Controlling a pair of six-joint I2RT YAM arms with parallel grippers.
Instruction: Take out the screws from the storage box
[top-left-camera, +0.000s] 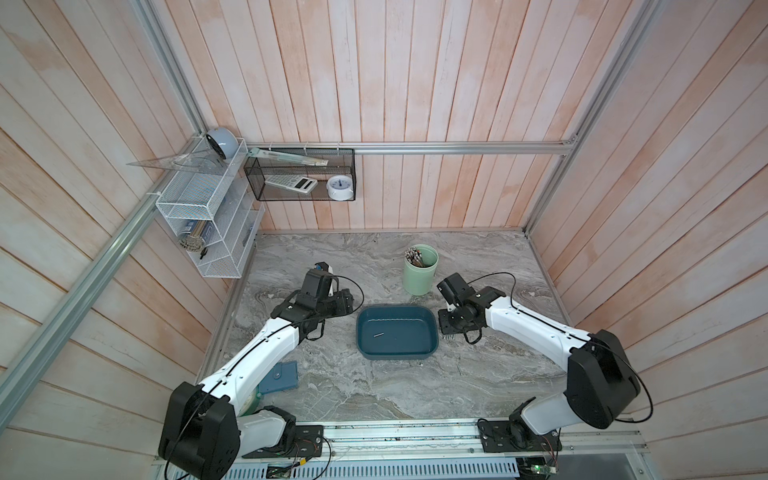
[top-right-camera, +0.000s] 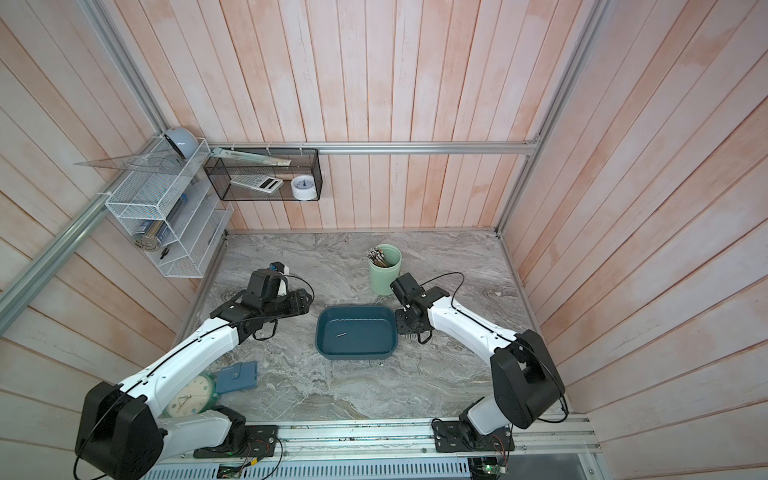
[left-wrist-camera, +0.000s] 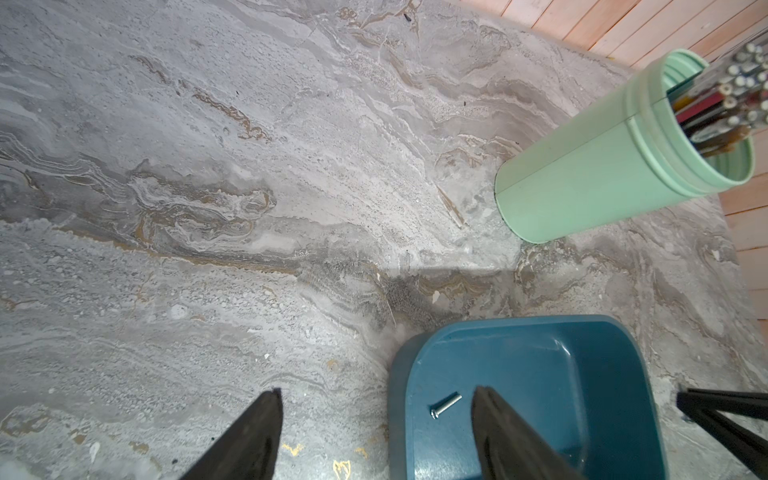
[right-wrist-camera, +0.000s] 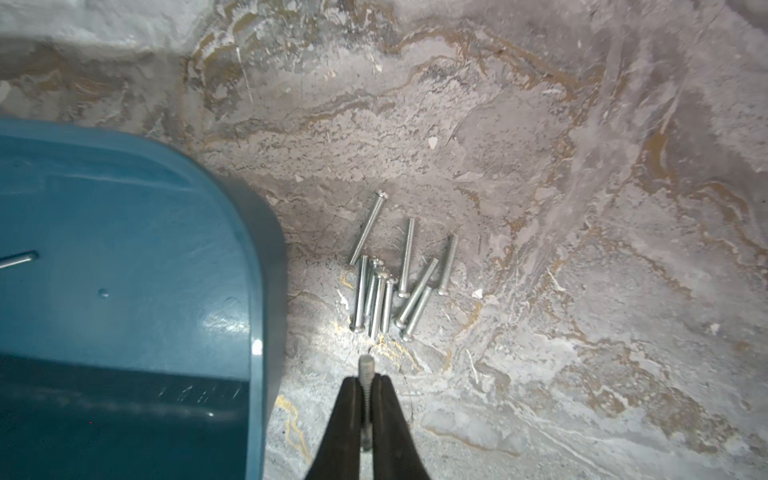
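Note:
The blue storage box (top-left-camera: 397, 356) stands mid-table. One screw (left-wrist-camera: 445, 405) lies on its floor towards the left side. To the right of the box, my right gripper is shut on a silver screw (right-wrist-camera: 366, 366), whose tip pokes up between the fingers. On the bare table just beyond it, several loose screws (right-wrist-camera: 404, 272) form a small cluster. My left gripper hangs left of the box with its fingers (left-wrist-camera: 256, 428) wide apart and nothing between them.
Behind the box rises a green bin (top-left-camera: 418, 280) filled with thin sticks. A blue notebook-like item (top-left-camera: 278, 377) lies at the left front. White wire shelves (top-left-camera: 200, 204) line the left wall. Open table extends right of the screws.

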